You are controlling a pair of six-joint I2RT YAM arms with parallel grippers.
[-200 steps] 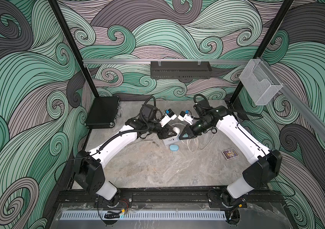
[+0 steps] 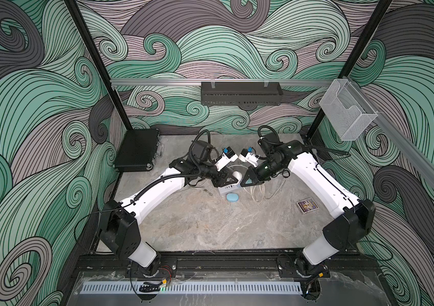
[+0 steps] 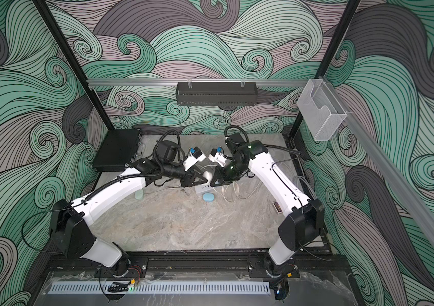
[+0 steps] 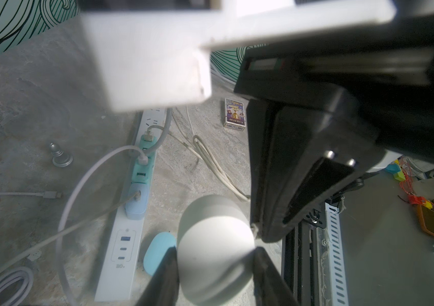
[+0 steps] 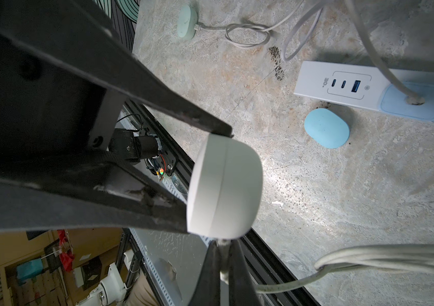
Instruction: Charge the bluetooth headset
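Observation:
The white headset case (image 5: 227, 186) hangs above the table, with my left gripper shut on it from two sides. From the right, my right gripper is shut on a slim plug (image 5: 223, 248) of a white cable (image 5: 380, 255). In the right wrist view the plug stands against the case's lower end. Whether its tip sits inside the port cannot be told. In the left wrist view the right gripper's dark finger (image 4: 298, 173) reaches down beside the case, with the plug barely showing at its tip.
Below lies a white power strip (image 5: 339, 84) with adapters and cables plugged in. A blue rounded case (image 5: 326, 127) rests beside it, and a green one (image 5: 186, 23) lies farther off on a cable. A card box (image 2: 307, 205) is at the right; the front table is clear.
My left gripper, with the white case, has shifted very slightly to the right and forward, closer to the right gripper. The right arm has hardly moved.

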